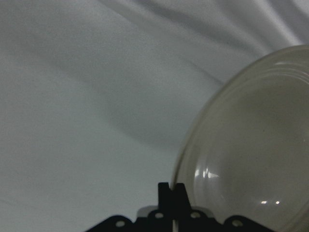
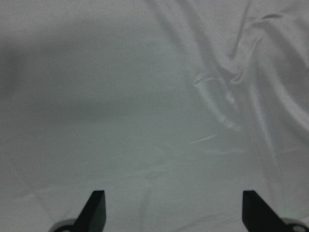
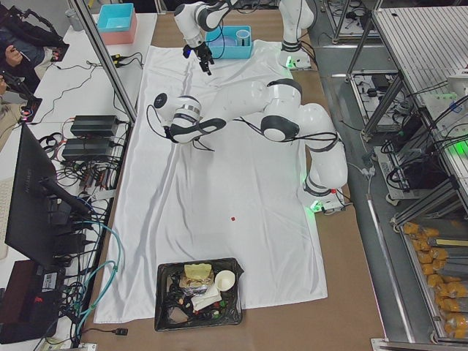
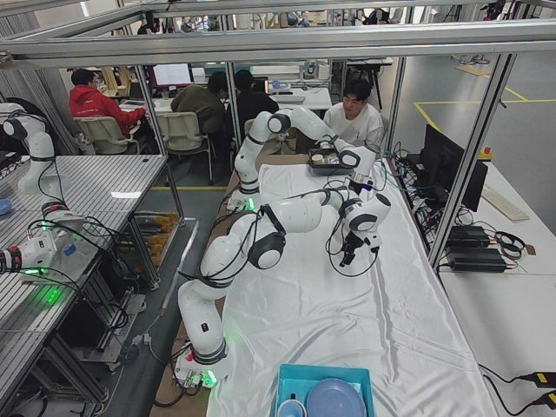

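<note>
In the left wrist view, my left gripper is shut on the rim of a pale round plate (image 1: 246, 150), held over the white cloth (image 1: 87, 121). In the camera left view that gripper is hidden beneath its own arm. My right gripper stands open over bare, wrinkled cloth, nothing between its fingers. It shows at the far end of the cloth in the camera left view and nearer in the camera right view.
A black tray (image 3: 164, 292) with a bowl and mixed items sits at the near end in the camera left view. A blue bin (image 3: 234, 51) with dishes is at the far end. A small red piece (image 3: 232, 219) lies on otherwise clear cloth.
</note>
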